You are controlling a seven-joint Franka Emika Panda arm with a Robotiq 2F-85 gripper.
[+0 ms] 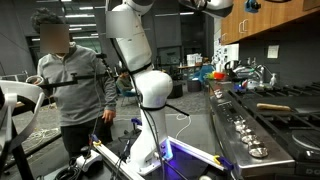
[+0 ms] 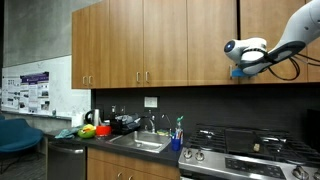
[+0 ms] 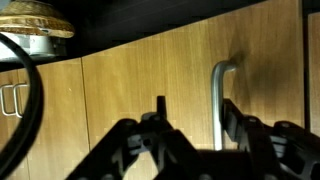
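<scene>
In the wrist view a wooden cabinet door [image 3: 140, 90] fills most of the picture, with a vertical metal bar handle [image 3: 217, 88] on its right part. My gripper is open, its fingers apart around the handle. The right finger [image 3: 229, 118] is close beside the bar, while the left one stands well clear of it. Whether the right finger touches the bar, I cannot tell. From the side, the gripper [image 2: 236, 72] is up against the lower part of the upper cabinets [image 2: 205, 45].
Below the cabinets are a stove [image 2: 240, 160], a sink [image 2: 150, 140] and a blue utensil holder [image 2: 177, 140]. A person [image 1: 72, 75] stands left of the arm's base in exterior view 1. A black cable [image 3: 30, 100] crosses the wrist view's left side.
</scene>
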